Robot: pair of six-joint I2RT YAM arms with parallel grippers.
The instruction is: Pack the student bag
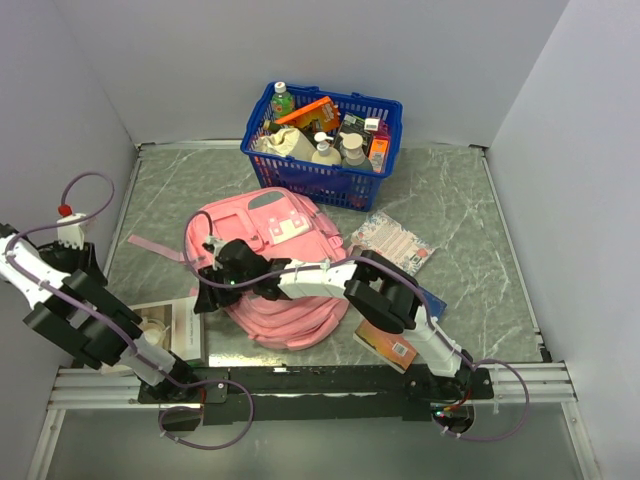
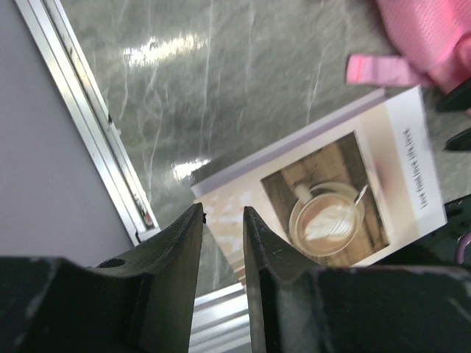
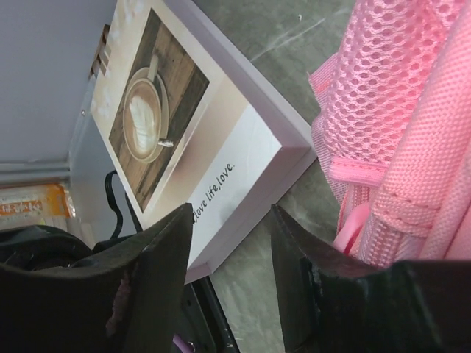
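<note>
The pink bag (image 1: pixel 290 325) lies open-side down in the middle, a strap on its left. A book with a coffee cup cover (image 1: pixel 180 325) lies at the bottom left, seen also in both wrist views. My left gripper hangs above the book's left side by the wall, part open with nothing between its fingers. My right gripper is open at the bag's left edge, beside the book's right end, holding nothing.
A full blue basket (image 1: pixel 321 180) stands at the back. A patterned book (image 1: pixel 390 240) and other books lie right of the bag, partly under my right arm. The right side of the floor is otherwise clear.
</note>
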